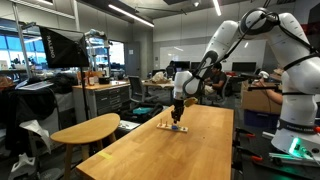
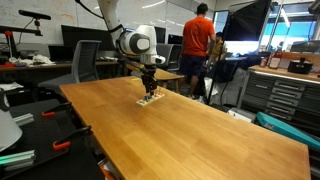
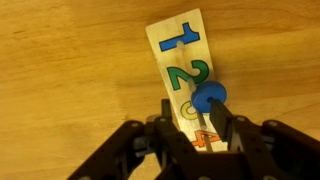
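A narrow wooden board (image 3: 190, 55) lies flat on the table, with a blue 1, a green 2, a yellow 3 partly covered and an orange 4 along it. Near the 3, a round blue piece (image 3: 209, 95) shows from above and covers part of the board. My gripper points down over the board, its black fingers drawn partly together, and the right one meets the blue piece. The exterior views place the gripper (image 1: 178, 122) low at the board (image 1: 172, 127); there the blue piece is too small to make out.
Around the board the wooden table (image 2: 190, 145) is largely bare, with wide free room toward the front. A round brown table (image 1: 85, 130) stands to one side. A person in a red shirt (image 2: 199, 40) is in the background.
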